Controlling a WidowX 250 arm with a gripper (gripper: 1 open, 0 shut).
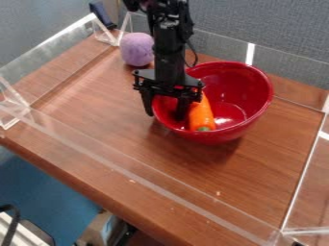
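Observation:
The black gripper reaches down from the top into the left part of a red bowl, its lower parts at the bowl's left rim. An orange carrot-like object lies inside the bowl, just right of the gripper. The fingers are open, with the bowl's left rim between them.
A purple ball sits behind and left of the bowl. Clear plastic walls edge the wooden table. The front and left of the tabletop are bare.

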